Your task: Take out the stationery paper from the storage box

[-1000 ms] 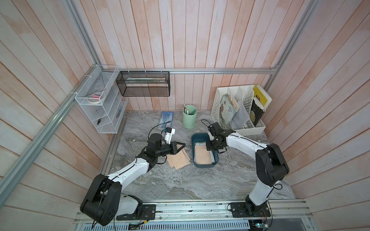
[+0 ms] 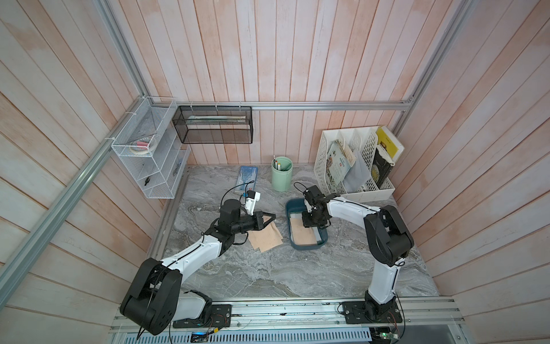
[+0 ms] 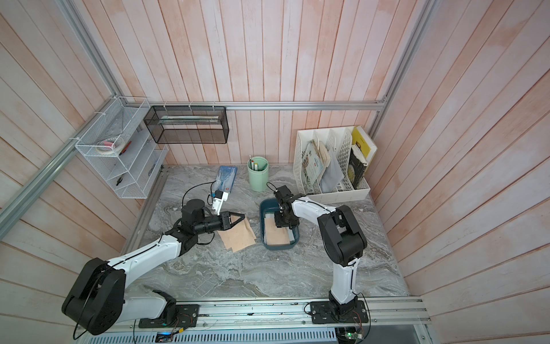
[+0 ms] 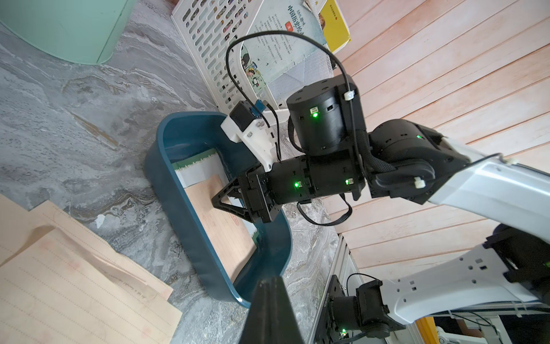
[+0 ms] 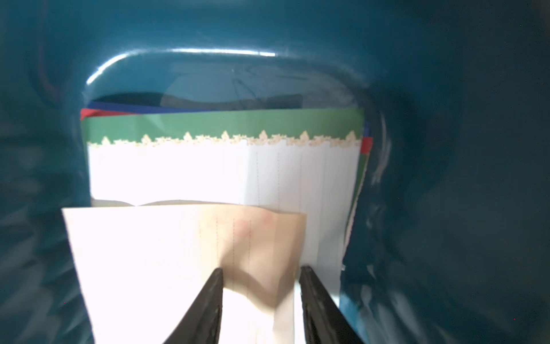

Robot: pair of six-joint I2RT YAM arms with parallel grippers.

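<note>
The teal storage box (image 4: 189, 235) holds beige stationery paper (image 5: 149, 252) on top of white sheets with green, red and blue edges (image 5: 223, 123). My right gripper is down inside the box at the beige sheet, its two fingers apart; no grip on the paper shows. Loose beige lined sheets (image 4: 86, 292) lie on the table left of the box. My left gripper (image 2: 270, 219) is above them, shut, nothing seen between its fingers.
A green pen cup (image 2: 281, 177) and blue packet (image 3: 228, 175) stand or lie behind the box. A white file organizer (image 3: 309, 192) holds books at back right. The front of the table (image 2: 298, 275) is clear.
My right arm has shifted left, its gripper further over the box, and the box has moved slightly right. The left arm is unchanged.
</note>
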